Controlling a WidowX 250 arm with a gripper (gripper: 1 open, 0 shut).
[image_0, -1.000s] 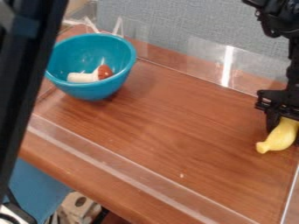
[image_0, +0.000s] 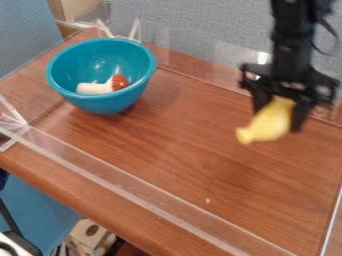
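Observation:
My black gripper (image_0: 278, 98) hangs at the upper right, blurred by motion, shut on a yellow object (image_0: 273, 120) that points down and to the left above the wooden table. A teal bowl (image_0: 114, 98) at the upper left holds a pale cylindrical piece (image_0: 94, 88) and a small red-orange piece (image_0: 119, 82). The bowl stands well to the left of the gripper.
The wooden table (image_0: 174, 170) is bare in the middle and front. A clear plastic edging runs along its back and left side. Something blue and loose objects lie beyond the lower left edge.
My gripper has moved left and up from the right edge, carrying the yellow object with it. The bowl and its contents are unchanged.

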